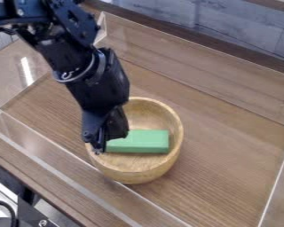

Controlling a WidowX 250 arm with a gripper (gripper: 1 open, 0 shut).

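A round wooden bowl (pixel 156 164) sits on the wooden table, with a green block (pixel 141 142) lying flat inside it. The black gripper (pixel 106 136) reaches down from the upper left to the bowl's left side, its fingertips just left of the block and partly over the bowl. The fingers look shut, with nothing visible held between them; the bowl's left part is hidden behind the gripper.
The table (pixel 227 124) is clear to the right and behind the bowl. A grey wall (pixel 233 31) runs along the back, and a dark cable lies off the table's front left edge.
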